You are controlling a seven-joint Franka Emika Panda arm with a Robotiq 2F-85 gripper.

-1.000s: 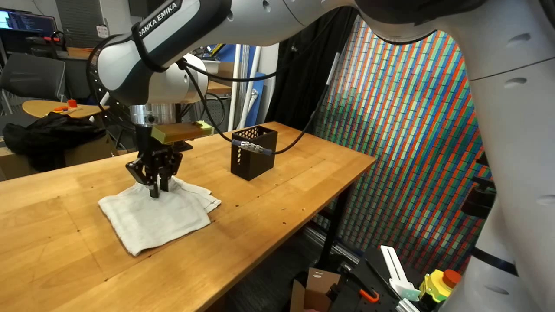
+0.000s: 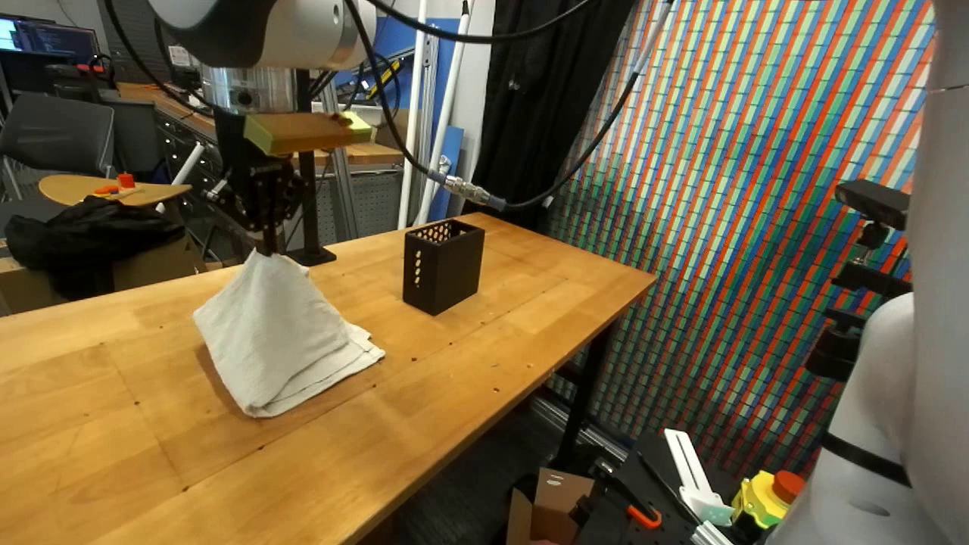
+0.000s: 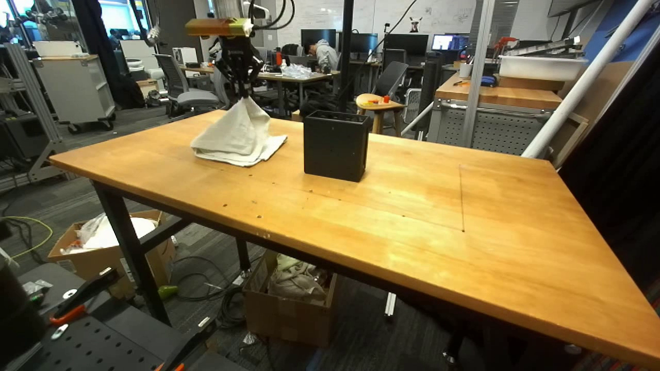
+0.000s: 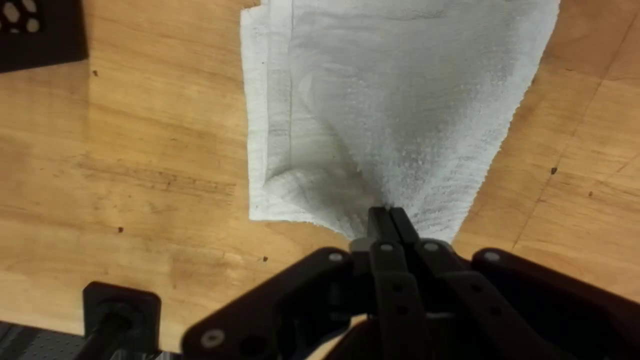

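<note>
A white cloth (image 2: 277,336) is pulled up to a peak on the wooden table, its lower layers still lying on the wood. My gripper (image 2: 266,247) is at the top of that peak, shut on a pinch of the fabric. In exterior view 2 the same cloth (image 3: 233,136) hangs as a tent below the gripper (image 3: 243,96). From the wrist view, the gripper has its fingertips pressed together where folds of the cloth (image 4: 414,108) converge. The small bit of fabric inside the fingers is hidden.
A black box with a perforated side (image 2: 442,268) stands on the table (image 2: 536,281) beside the cloth. A dark post base (image 4: 123,312) sits near the table's edge. Wood on both sides of the cloth is otherwise bare.
My gripper has risen from low over the flat cloth, and its fingers have come together. The cloth's middle has lifted into a peak with it. The box has not moved.
</note>
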